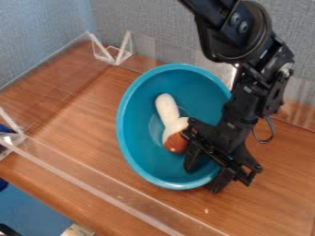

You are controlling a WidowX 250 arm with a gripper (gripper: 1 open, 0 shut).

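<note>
A blue plastic bowl (138,147) sits in the middle of the wooden table. Inside it lies a white elongated object (168,110) with a reddish-brown round end (175,142). My black gripper (211,163) comes down from the upper right over the bowl's right side, its fingers low at the right rim beside the reddish part. How far the fingers are apart, and whether anything is between them, is hard to make out.
Clear plastic brackets (110,53) are at the back left and at the left edge. Grey walls close off the back. The table (87,184) is mostly clear to the left and front.
</note>
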